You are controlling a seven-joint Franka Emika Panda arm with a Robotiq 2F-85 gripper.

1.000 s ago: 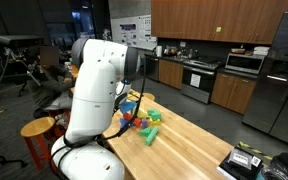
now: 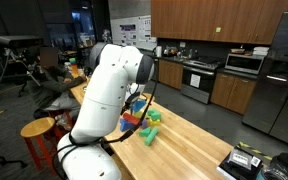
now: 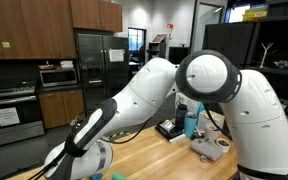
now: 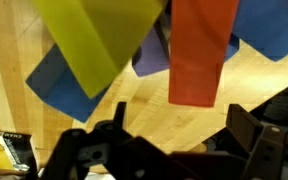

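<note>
Seen from the wrist, my gripper is open, its two dark fingers spread apart with bare wooden table between the tips. Just ahead of that gap a red block (image 4: 198, 60) stands out, its near end close to the fingertips and not gripped. To its left are a large yellow block (image 4: 92, 42) and a blue block (image 4: 60, 86). Purple shows (image 4: 154, 54) behind the red and yellow pieces, and another blue block (image 4: 269, 25) lies at upper right. Exterior view 1 has the arm (image 2: 102, 85) reaching over the colourful pile; the fingertips are hard to make out there.
Green blocks (image 2: 151, 135) lie on the near side of the pile. The wooden table (image 2: 189, 150) is clear to the right, up to a dark box (image 2: 242, 163). A red stool (image 2: 38, 132) stands left of the table. A yellow-and-black item (image 4: 19, 150) sits at lower left.
The arm's forearm and wrist have swung to the right and toward the block pile in exterior view 1. The blocks look unmoved.
</note>
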